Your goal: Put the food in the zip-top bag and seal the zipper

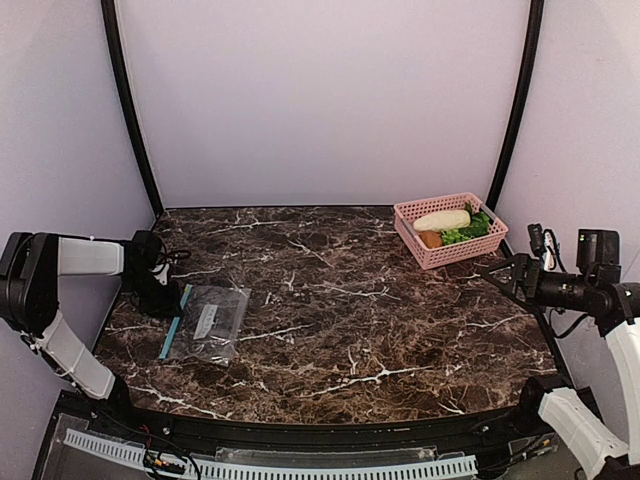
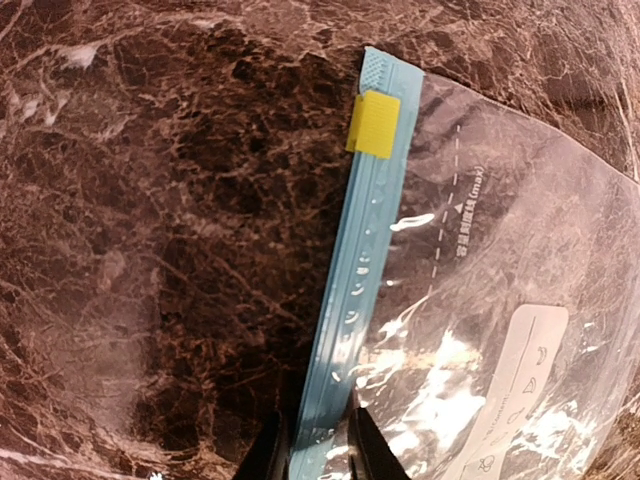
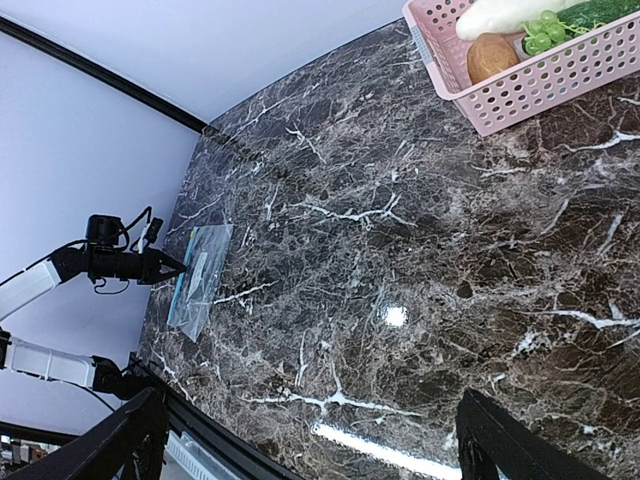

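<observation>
A clear zip top bag (image 1: 213, 325) lies flat on the left of the dark marble table, its blue zipper strip (image 2: 350, 290) along the left edge. The yellow slider (image 2: 375, 124) sits near the strip's top end in the left wrist view. My left gripper is at the strip's lower part, its fingers apart on either side of it. Food fills a pink basket (image 1: 462, 250) at the back right: a long white item (image 1: 442, 220), a brown item (image 1: 430, 239) and greens (image 1: 465, 232). Over the right edge my right gripper (image 1: 505, 275) is open and empty.
The middle of the table (image 1: 340, 320) is bare between bag and basket. A white slotted rail (image 1: 330, 470) runs below the front edge. Pale walls close in the sides and back.
</observation>
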